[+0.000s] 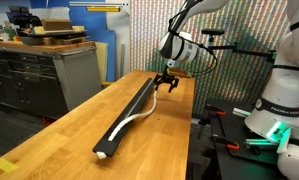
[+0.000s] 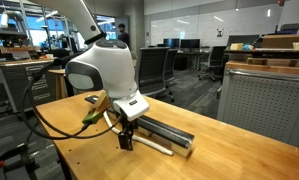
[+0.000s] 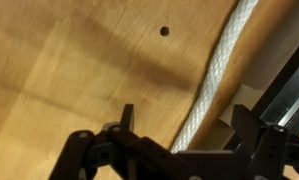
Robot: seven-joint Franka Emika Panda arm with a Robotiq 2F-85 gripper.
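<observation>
A white rope [image 3: 216, 73] lies on the wooden table alongside a long black channel [image 1: 126, 123], in part against it. In the wrist view my gripper stands open, a finger on either side, with the rope passing between them and nothing gripped. From exterior view 1, my gripper [image 1: 166, 81] is at the far end of the table, close over the rope's far end. In exterior view 2 it hangs low near the rope [image 2: 149, 142] and the channel [image 2: 165, 132]; the exact height cannot be told.
Bare tabletop [image 1: 64, 145] spreads to the left of the channel. A workbench [image 1: 69, 80] and office chairs [image 2: 184, 62] stand beyond the table. The base of my own robot arm [image 1: 279, 95] is at the right in exterior view 1.
</observation>
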